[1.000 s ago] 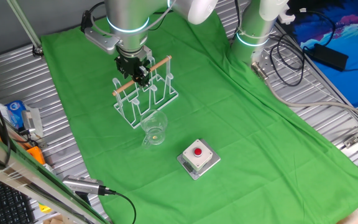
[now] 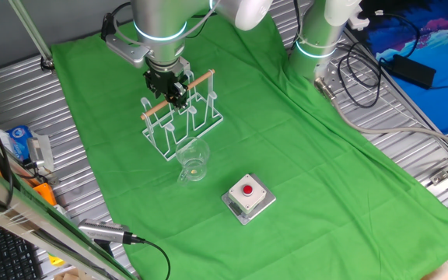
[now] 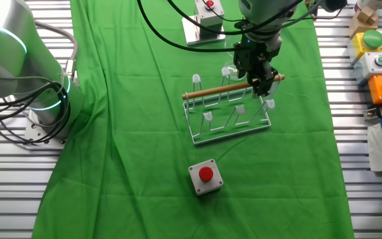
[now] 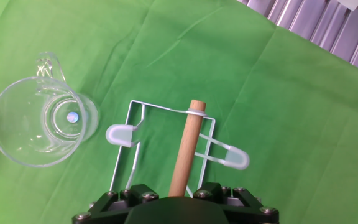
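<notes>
My gripper [image 2: 179, 101] is at the wooden bar [image 2: 201, 80] on top of a white wire rack [image 2: 215, 121]. In the wrist view the bar runs away from between the black fingers, which stand apart on its two sides. Their tips are hidden, so whether they touch the bar does not show. A clear glass mug [image 4: 91, 118] stands upright on the green cloth beside the rack, with a small round spot visible in its bottom. The rack's several hooks [image 4: 120, 135] hold nothing that I can see.
A red push button on a pale box [image 2: 247, 190] sits near the mug. Another red-button box [image 3: 205, 176] lies on the rack's other side. The green cloth [image 2: 317, 210] is mostly bare. Cables [image 3: 197, 48] hang across exterior view 2.
</notes>
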